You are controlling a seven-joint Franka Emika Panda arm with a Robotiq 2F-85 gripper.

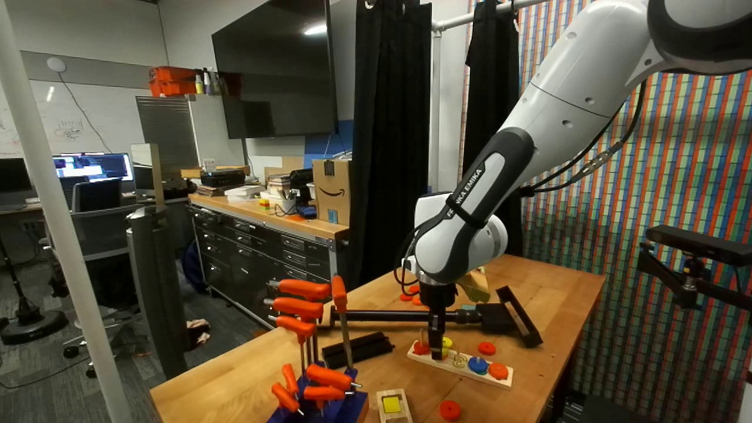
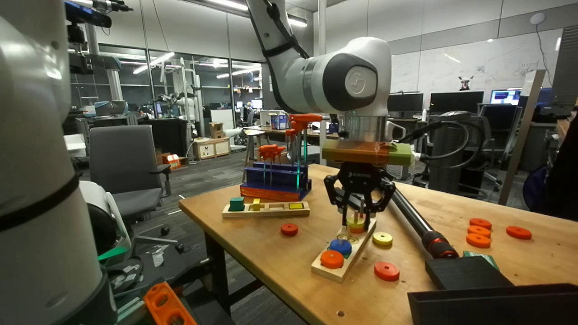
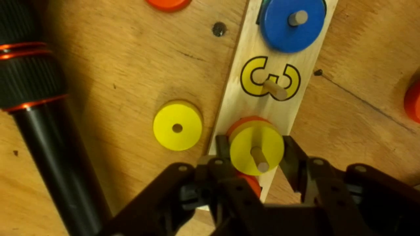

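Observation:
My gripper is shut on a yellow ring, one finger at each side. A wooden peg comes up through the ring's hole. Just under it an orange-red ring shows at the edge. The pegboard lies on the table, with a blue ring on one peg and an orange ring at its near end. Between the blue and yellow rings, the peg on the printed 3 is bare. Another red ring sits at the far end.
A loose yellow ring lies beside the board. Red rings are scattered on the table. A black pole runs alongside; a tool rack and a block tray stand on the other side.

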